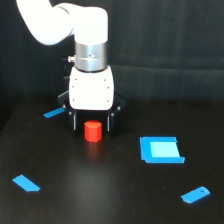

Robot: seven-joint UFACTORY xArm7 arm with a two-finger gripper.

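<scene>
A red block point(93, 132) stands on the dark table, left of the middle of the camera view. Over it is my white-handed gripper point(92, 124), pointing down with its dark fingers spread, one to each side of the block. A gap shows between the block and each finger, so the fingers are open. The fingertips are dark against the table, and how far they are above it is hard to tell.
To the right, blue tape frames a pale square point(165, 150). Strips of blue tape lie at the left point(26, 184), the lower right point(196, 195) and behind the gripper point(54, 113). Otherwise the dark table is clear.
</scene>
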